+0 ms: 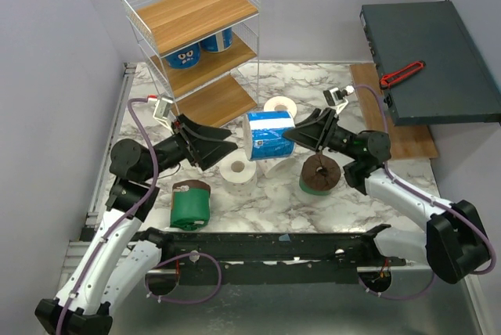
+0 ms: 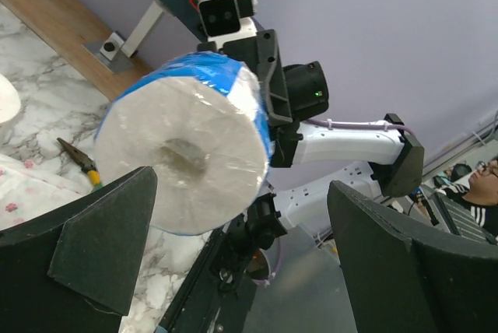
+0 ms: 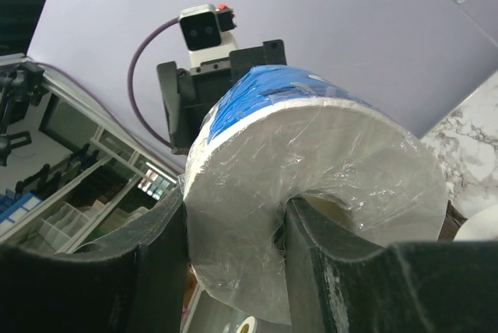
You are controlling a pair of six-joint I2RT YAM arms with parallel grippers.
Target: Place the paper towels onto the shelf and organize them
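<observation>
A blue plastic-wrapped paper towel roll hangs above the counter, held at its right end by my right gripper; in the right wrist view the fingers grip its wrapped end and hole. My left gripper stands open just left of the roll, whose other end face fills the middle of the left wrist view between the fingers, apparently not gripped. Two blue rolls sit on the middle board of the white wire shelf at the back left.
White rolls stand on the marble counter. A green pouch lies front left, a brown-green round object right of centre. A dark raised panel with a red tool occupies the back right.
</observation>
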